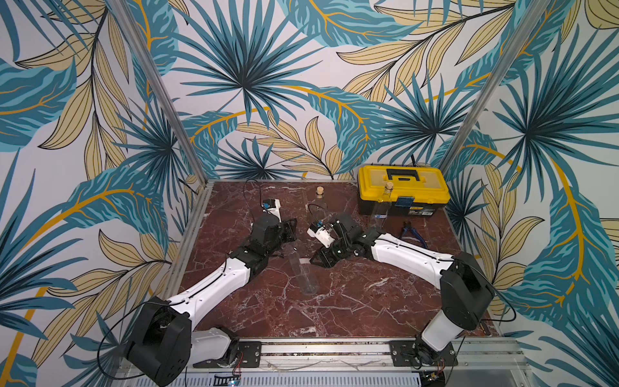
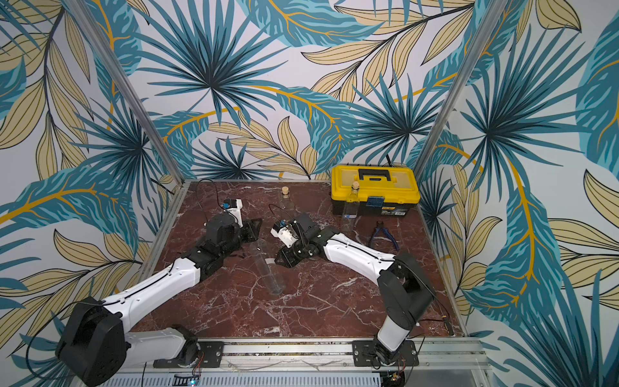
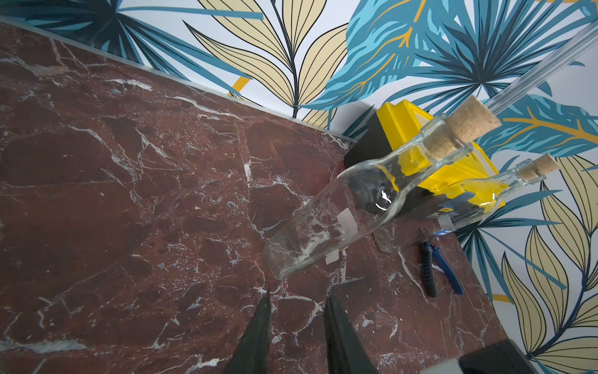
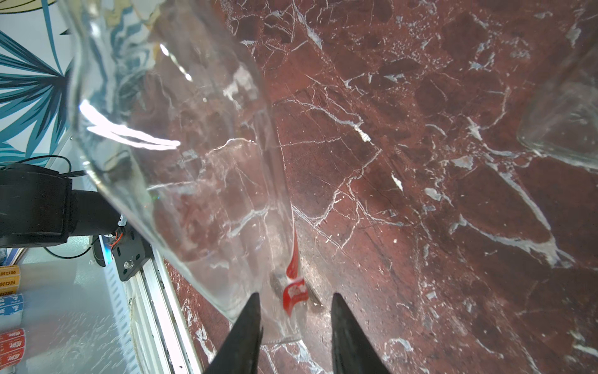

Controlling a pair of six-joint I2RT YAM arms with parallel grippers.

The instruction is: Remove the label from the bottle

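A clear bottle (image 1: 307,280) slants over the table in the top left view, its base toward the front. At its upper end my left gripper (image 1: 290,241) is shut on it; the left wrist view does not show this hold between the fingertips. A small white label patch (image 1: 305,261) shows on the bottle's side. Close beside that patch, on the right, is my right gripper (image 1: 314,260). In the right wrist view its fingers (image 4: 251,311) stand apart near the bottle (image 4: 205,168); nothing is clearly gripped, and the label cannot be made out there.
Two corked bottles stand farther back, one mid-table (image 3: 317,233) and one (image 3: 429,218) before the yellow toolbox (image 1: 403,183). Blue-handled pliers (image 1: 412,233) lie at the right. The table's front (image 1: 348,309) is clear.
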